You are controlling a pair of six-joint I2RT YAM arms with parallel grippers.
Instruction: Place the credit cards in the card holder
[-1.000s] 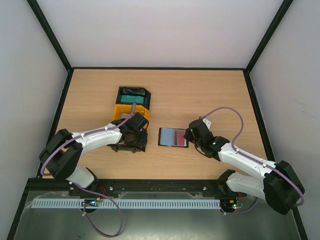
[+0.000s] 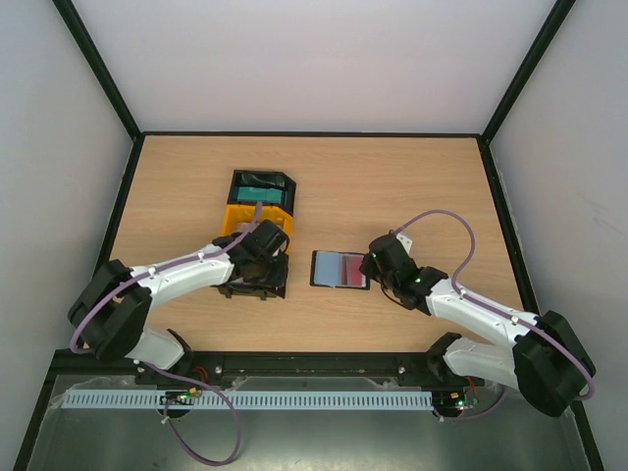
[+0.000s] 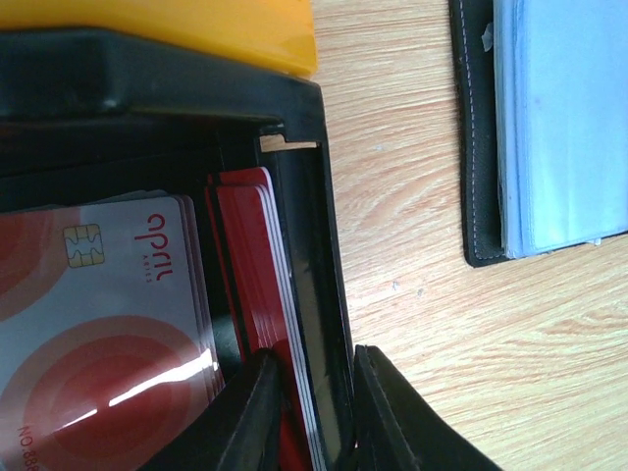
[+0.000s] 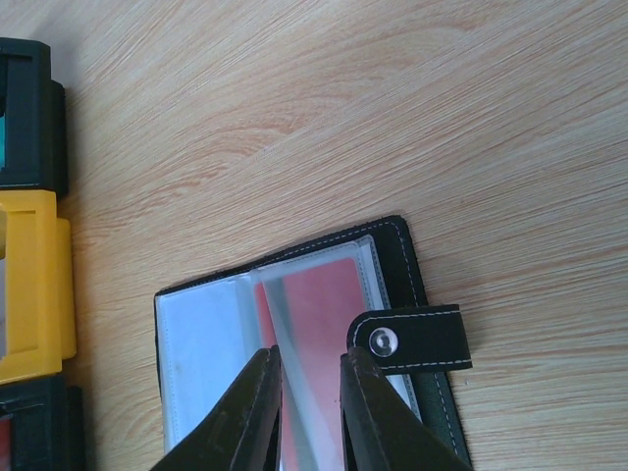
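Note:
My left gripper is part open, tips down in the black box point(image 3: 172, 98) at the red cards point(image 3: 245, 245) standing along its right wall; whether it grips them I cannot tell. White-and-red cards point(image 3: 108, 334) lie beside them. The open card holder point(image 2: 328, 268) lies flat right of the boxes, with pale blue sleeves and a pink side point(image 4: 322, 314). My right gripper is part open over the holder, left of its snap strap point(image 4: 422, 339), nothing seen between its fingers.
Behind the black box stand a yellow box point(image 3: 167, 29) and another black box with teal contents point(image 2: 260, 194). The table point(image 2: 392, 177) is clear at the back and right.
My left arm's elbow has shifted slightly outward to the left, with its gripper staying at the box. The right arm has barely moved.

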